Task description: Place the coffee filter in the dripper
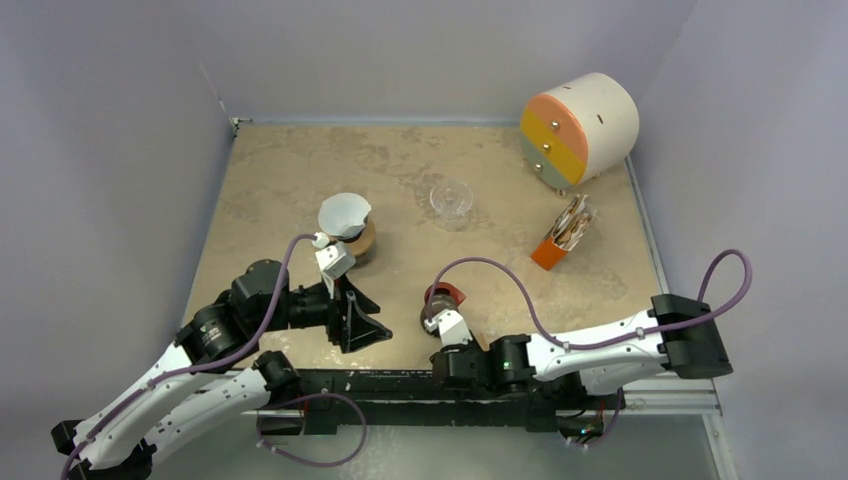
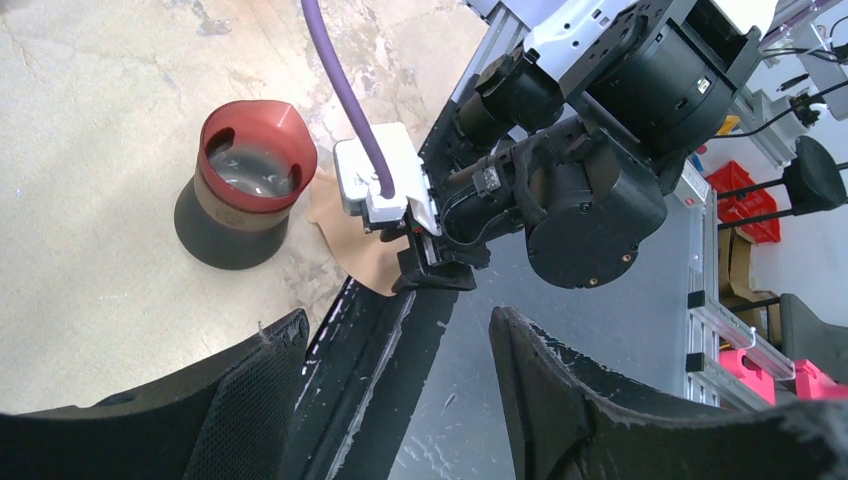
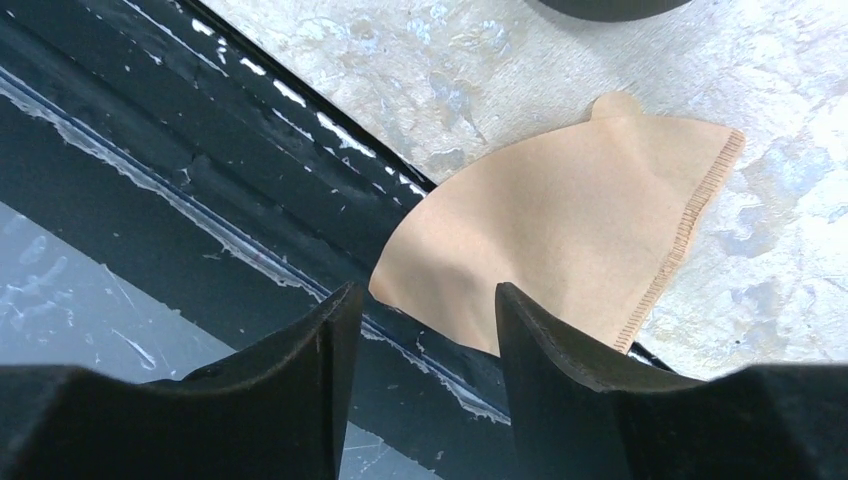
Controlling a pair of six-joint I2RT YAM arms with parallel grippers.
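The brown paper coffee filter (image 3: pixel 540 220) lies flat on the table, its crimped seam to the right in the right wrist view. Its lower left part overhangs the black front edge. My right gripper is open at that overhanging end; the left corner appears in the gap between the fingers, but their height relative to the paper is unclear. Just beyond the filter stands a red-rimmed vessel with a dark base (image 2: pixel 232 225). A white cone-shaped vessel on a wood-collared stand (image 1: pixel 343 213) is farther back left; it looks like the dripper. Open and empty, my left gripper hovers left of the red-rimmed vessel.
A clear glass (image 1: pixel 451 198) stands at the back middle. To the right are an orange holder (image 1: pixel 548 253) full of packets and a white drum with coloured drawers (image 1: pixel 585 125). The table's centre is clear.
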